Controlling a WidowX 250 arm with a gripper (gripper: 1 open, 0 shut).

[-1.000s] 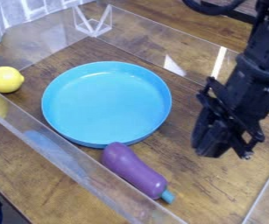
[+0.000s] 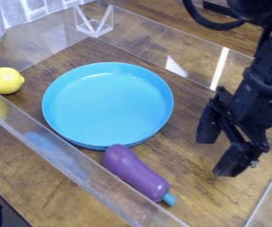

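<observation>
My black gripper hangs at the right over the wooden tabletop, open, with nothing between its fingers. To its left lies a round blue plate. Below the plate, lower left of the gripper and apart from it, a purple toy eggplant with a teal tip lies on the wood. A yellow lemon sits at the far left.
Clear plastic panels run along the near left and the back of the work area. Bare wood shows below the gripper and between the plate and the gripper.
The gripper's fingers have moved a little downward in view and their angle has changed. The plate, eggplant and lemon look unmoved.
</observation>
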